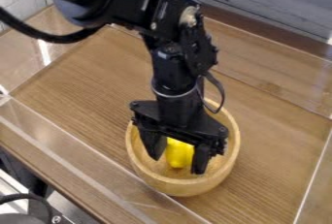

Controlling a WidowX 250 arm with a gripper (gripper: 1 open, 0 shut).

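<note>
My black gripper (178, 148) points down into a round wooden bowl (158, 178) near the front of the counter, its fingers open on either side of a yellow object (181, 156). The yellow object lies in the bowl, partly hidden behind the gripper; whether the fingers touch it I cannot tell.
The wooden counter (78, 92) is clear to the left and right of the bowl. A pale wall runs along the back. Dark cables hang at the lower left, past the counter's front edge.
</note>
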